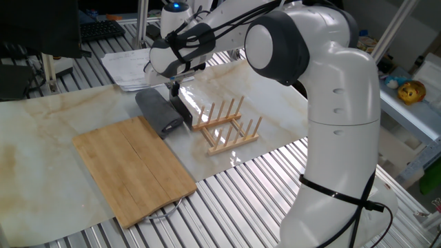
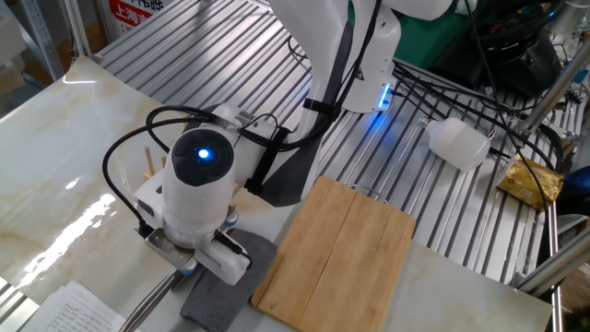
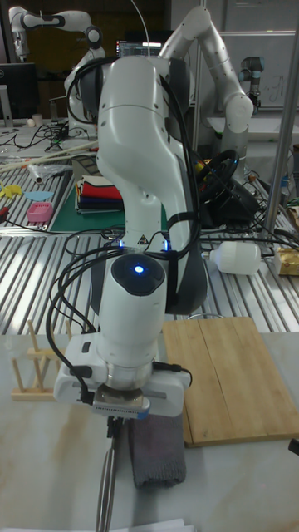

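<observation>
My gripper (image 1: 174,88) is low over the marble-patterned sheet, between a rolled grey towel (image 1: 159,111) and a wooden peg rack (image 1: 225,128). Directly below it a dark, flat, blade-like piece (image 1: 182,110) shows beside the towel. From the front, a long metallic object (image 3: 108,483) runs from under the gripper (image 3: 115,424) toward the camera; the same metal bar (image 2: 155,302) shows at lower left in the second view. It may be a knife, its two parts seen from different sides. The fingertips are mostly hidden by the hand, so their grip on it is unclear.
A wooden board (image 1: 134,169) lies beside the towel, near the slatted metal table edge. Papers (image 1: 127,69) lie at the far side. A white bottle-like object (image 2: 458,144) and a yellow packet (image 2: 530,182) sit on the slats. Open sheet lies beyond the rack.
</observation>
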